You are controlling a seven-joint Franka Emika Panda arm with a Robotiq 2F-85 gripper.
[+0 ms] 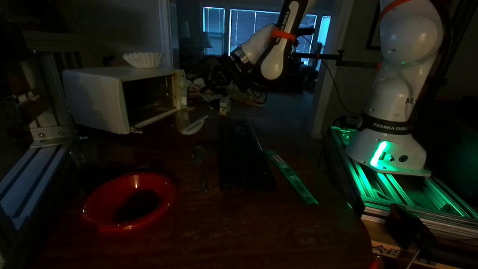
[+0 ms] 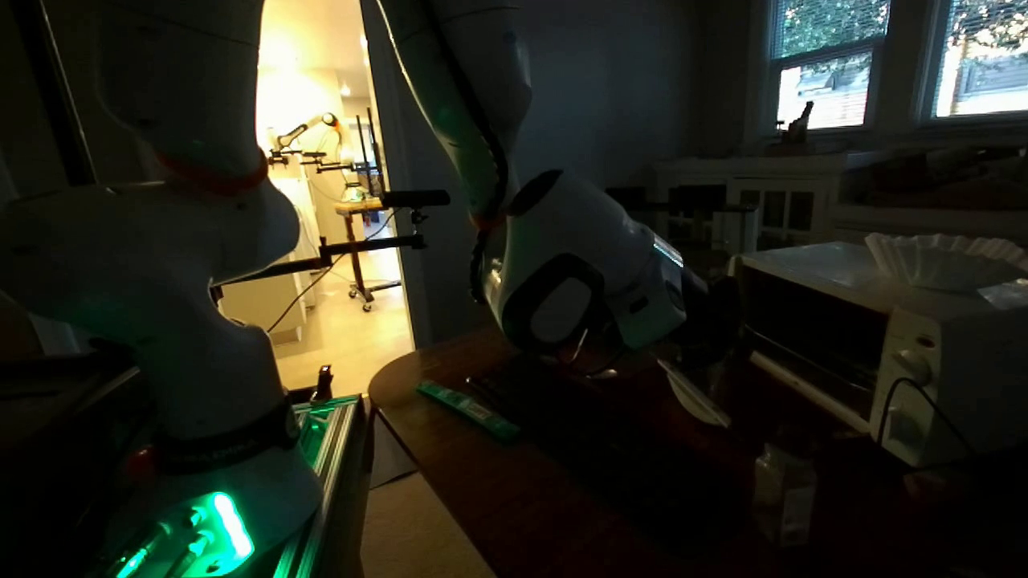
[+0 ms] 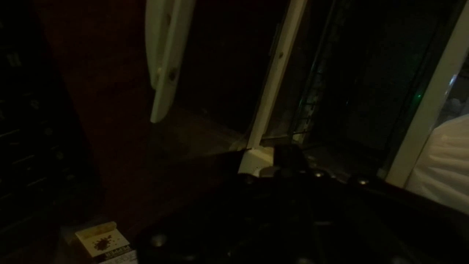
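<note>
A white toaster oven (image 1: 94, 98) stands at the back left of the table with its glass door hanging open. The door's white handle (image 3: 169, 66) shows at the upper left of the wrist view, and the same handle (image 2: 694, 393) lies low before the oven in exterior view 2. My gripper is shut, and nothing shows between its fingers. The gripper is very dark, near the oven's front corner in the wrist view. In exterior view 1 the gripper (image 1: 214, 81) hangs above the table, right of the oven, apart from the handle.
A white fluted paper filter (image 1: 143, 60) sits on the oven. A black keyboard (image 1: 244, 154), a green packet (image 1: 293, 177), a clear spoon (image 1: 199, 154) and a small pepper box (image 3: 105, 244) lie on the table.
</note>
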